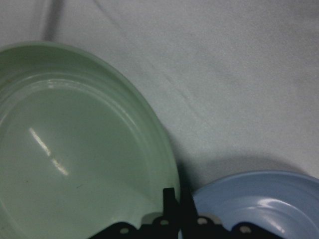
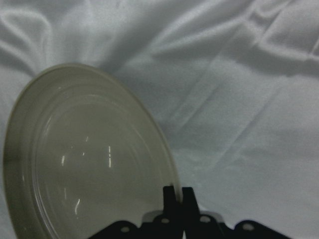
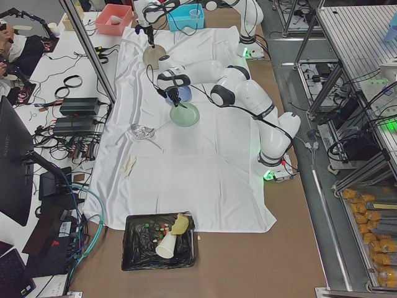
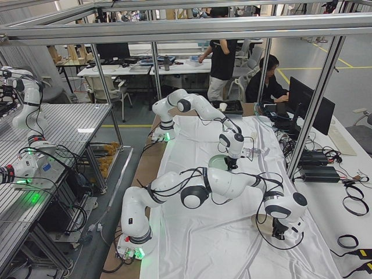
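Note:
My left gripper is shut on the rim of a green plate (image 1: 84,139), which lies beside a blue plate (image 1: 259,199) on the white cloth. The blue plate is partly hidden by the arm in the camera left view. My right gripper is shut on the rim of a beige plate (image 2: 89,149), farther along the cloth; in the camera right view, this gripper (image 4: 279,232) is at the near end and my left gripper (image 4: 231,165) farther back.
A crumpled clear item (image 3: 142,131) and a pale glove-like item (image 3: 128,165) lie along the cloth's side. A black-lined tray (image 3: 158,248) with assorted objects sits beyond the cloth. Much of the cloth between the tray and green plate is clear.

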